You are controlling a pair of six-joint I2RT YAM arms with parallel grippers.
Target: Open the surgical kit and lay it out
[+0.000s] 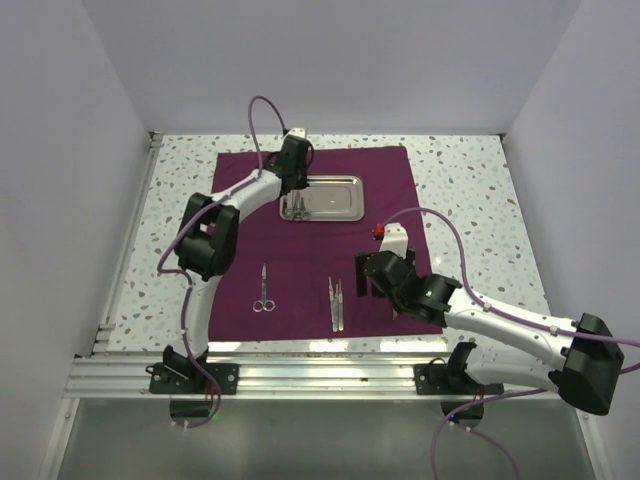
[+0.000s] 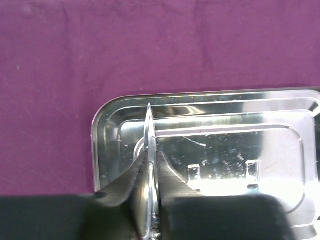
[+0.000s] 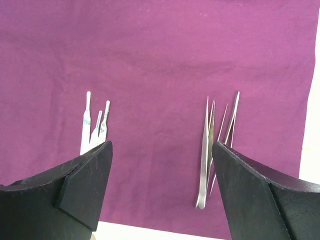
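The steel tray (image 1: 335,200) sits toward the back of the purple cloth. My left gripper is low over its left end, fingertips close together around a slim pointed metal instrument (image 2: 149,125); whether they grip it is unclear. My right gripper is open, with nothing between its fingers, above the front right of the cloth. Below it are several handled instruments (image 3: 85,125) and a group of tweezer-like instruments (image 3: 204,165).
Scissors (image 1: 264,304) lie at the front left of the purple cloth (image 1: 250,240), and more instruments (image 1: 335,310) at front centre. The middle of the cloth is clear.
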